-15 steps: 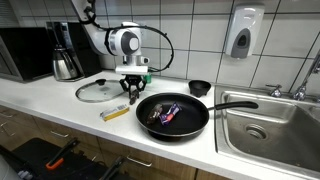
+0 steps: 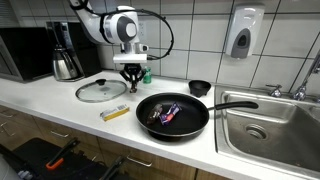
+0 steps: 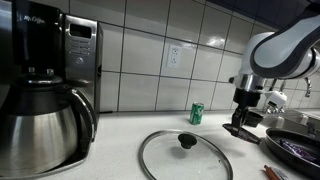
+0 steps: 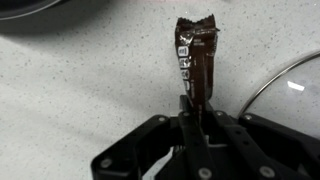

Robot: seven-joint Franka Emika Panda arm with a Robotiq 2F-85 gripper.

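My gripper is shut on one end of a dark brown wrapped bar (image 4: pixel 197 62) with white lettering. In exterior view 1 the gripper (image 2: pixel 132 74) hangs over the counter, left of the black frying pan (image 2: pixel 201 125) and beside the glass lid (image 2: pixel 95 91). From the second exterior view, the bar (image 3: pixel 240 132) hangs tilted below the gripper (image 3: pixel 244 113), apart from the counter as far as I can see. Inside the pan is a purple wrapped item (image 2: pixel 172 112), with smaller things near it.
A yellow-orange item (image 2: pixel 115 112) lies on the counter in front. Behind stand a green can (image 2: pixel 147 76) and a small black bowl (image 2: pixel 200 88). The pan's handle (image 2: pixel 237 105) reaches towards the sink (image 2: pixel 270 130); a coffee maker (image 3: pixel 45 110) stands at the left.
Over the last second my gripper has risen from near the counter, bringing the brown bar up with it. The pan, lid and yellow-orange item have stayed put.
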